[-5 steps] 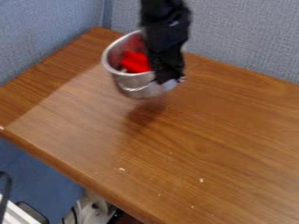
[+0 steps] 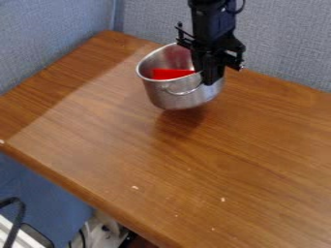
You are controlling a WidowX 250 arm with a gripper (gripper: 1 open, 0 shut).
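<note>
A steel pot with a red object inside stands in the upper middle of the wooden table, tilted or slightly raised; I cannot tell which. My black gripper is over the pot's right side at the rim, its fingertips partly hidden against it. Whether the rim is between the fingers does not show clearly; the gripper looks shut.
The bare wooden table is clear to the front and right. Grey padded walls bound the back and left. The table's left front edge drops to a blue area with cables.
The gripper and pot have moved right from where they were, with the red object still in the pot.
</note>
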